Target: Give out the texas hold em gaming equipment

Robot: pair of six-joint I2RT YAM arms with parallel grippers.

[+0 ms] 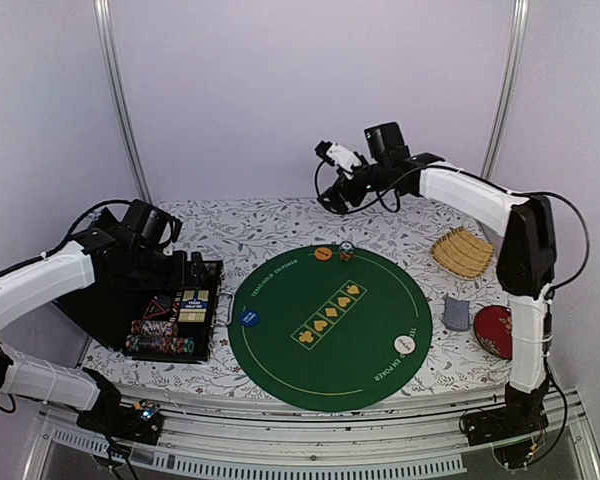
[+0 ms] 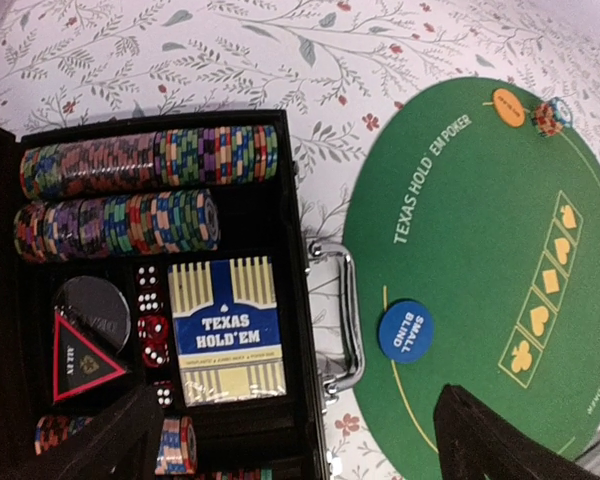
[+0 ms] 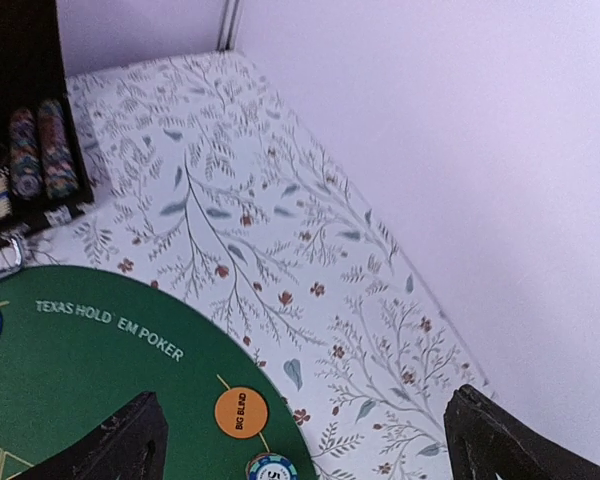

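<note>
On the green poker mat a small stack of chips stands at the far edge, beside the orange big blind disc. The blue small blind disc lies at the mat's left, and a white disc near its right front. At the left, the black case holds rows of chips, a Texas Hold'em card pack, dice and a black all-in triangle. My left gripper hovers open and empty over the case. Above and behind the mat hangs my open right gripper, nothing between its fingers.
To the right of the mat are a wooden basket, a grey cloth-like item and a red round item. A metal handle juts from the case toward the mat. The mat's middle is clear.
</note>
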